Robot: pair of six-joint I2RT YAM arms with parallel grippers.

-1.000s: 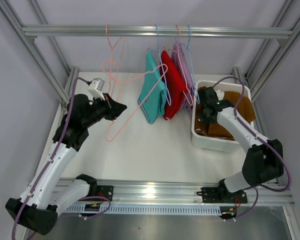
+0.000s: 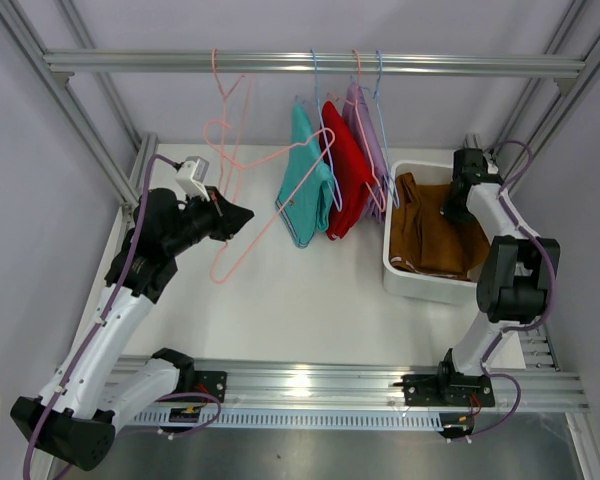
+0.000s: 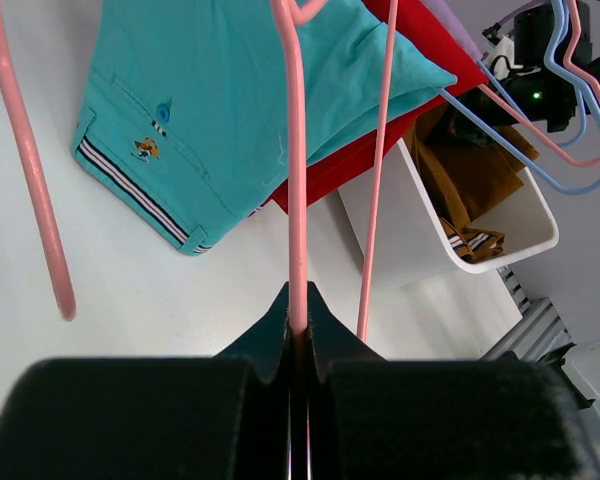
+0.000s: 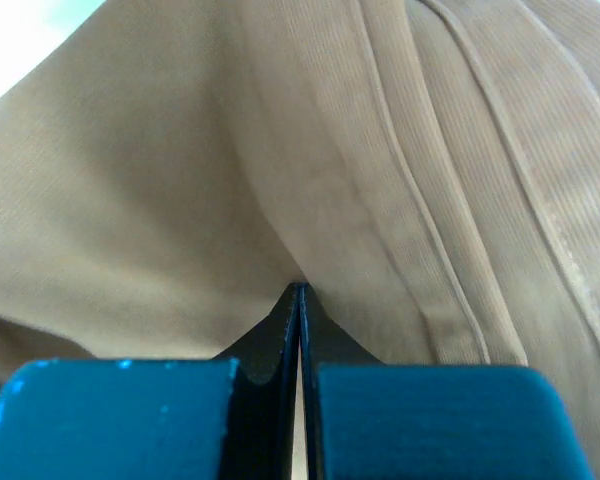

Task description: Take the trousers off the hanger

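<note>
Teal trousers, red trousers and purple trousers hang on hangers from the rail. My left gripper is shut, with a pink hanger's wire running along its fingertips; whether it grips the wire is unclear. Brown trousers lie in a white bin. Over them my right gripper is shut, its tips against the cloth; no held fold shows.
The metal rail spans the top, with empty pink hangers at left. The white bin stands at right. The white table is clear in front.
My right arm has moved right and toward the back of the bin over the last second. The left arm and hanging clothes look unchanged.
</note>
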